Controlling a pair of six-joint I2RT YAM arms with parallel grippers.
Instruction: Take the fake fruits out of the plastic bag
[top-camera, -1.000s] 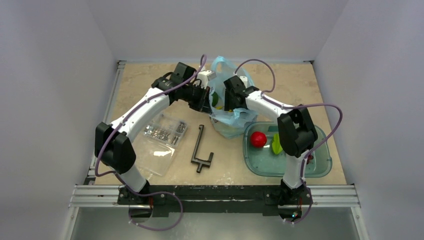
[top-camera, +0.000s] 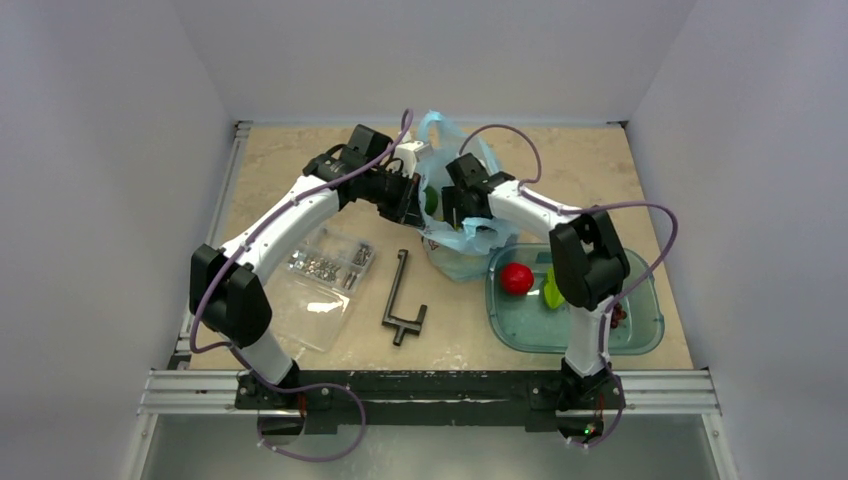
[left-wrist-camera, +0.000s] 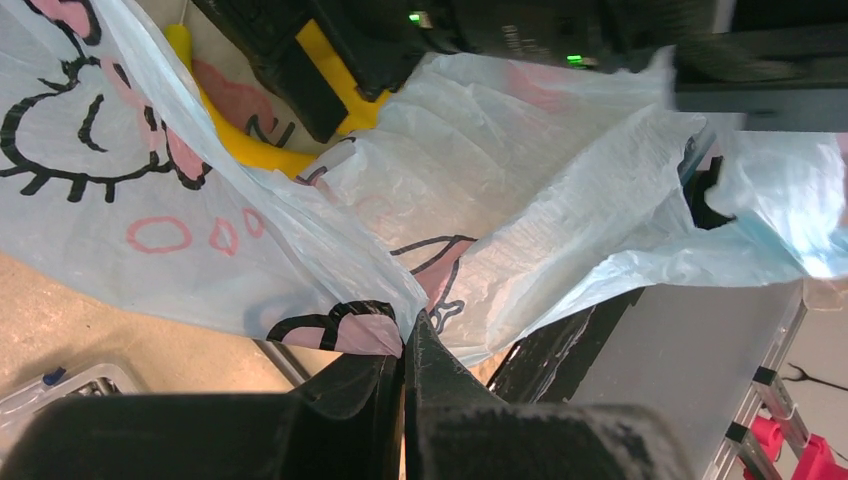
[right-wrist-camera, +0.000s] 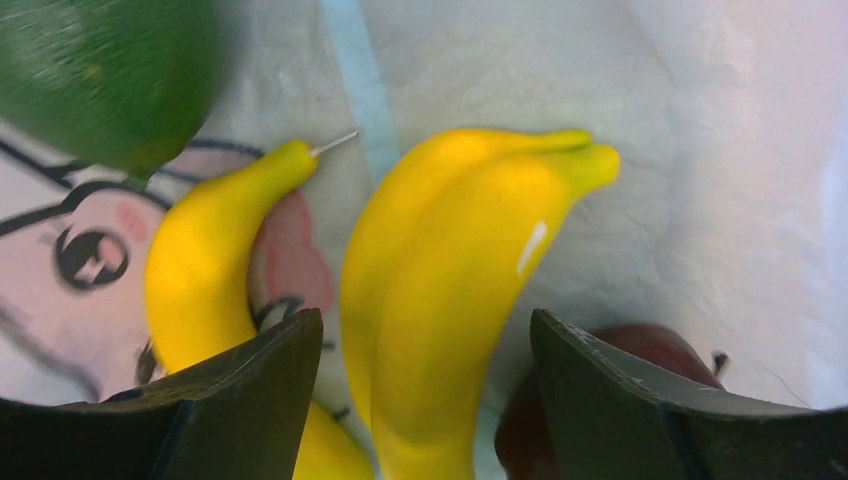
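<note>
My left gripper is shut on the edge of the light-blue plastic bag (top-camera: 443, 140), holding it at its front left. My right gripper is inside the bag, open, its fingers either side of a pair of yellow bananas (right-wrist-camera: 470, 250). Around them in the right wrist view lie a single banana (right-wrist-camera: 205, 260), a green round fruit (right-wrist-camera: 110, 70) and a dark red fruit (right-wrist-camera: 620, 375).
A teal tub (top-camera: 520, 330) at the right holds a red fruit (top-camera: 516, 279), a yellow-green fruit and grapes. A parts box (top-camera: 330, 260) and a black bracket (top-camera: 402, 322) lie front left.
The right arm has shifted slightly inside the bag over the last second, in toward the left. The left arm has not moved.
</note>
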